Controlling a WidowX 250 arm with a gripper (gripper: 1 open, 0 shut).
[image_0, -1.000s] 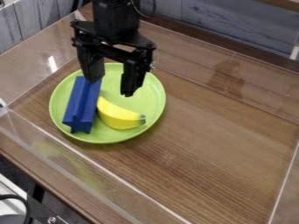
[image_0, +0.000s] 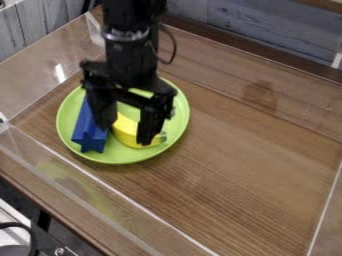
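My gripper (image_0: 131, 105) is lowered over a green plate (image_0: 123, 150), its dark fingers spread open above the items on it. A blue block (image_0: 90, 130) lies on the left part of the plate. A yellow banana (image_0: 140, 133) lies right of it, partly hidden behind the gripper; whether the fingers touch it I cannot tell.
The wooden table (image_0: 241, 170) is clear to the right and front of the plate. Raised walls border it at the back and right. A dark cable runs at the lower left corner.
My gripper has come down and toward the front, now covering more of the banana. The plate and blue block look unmoved.
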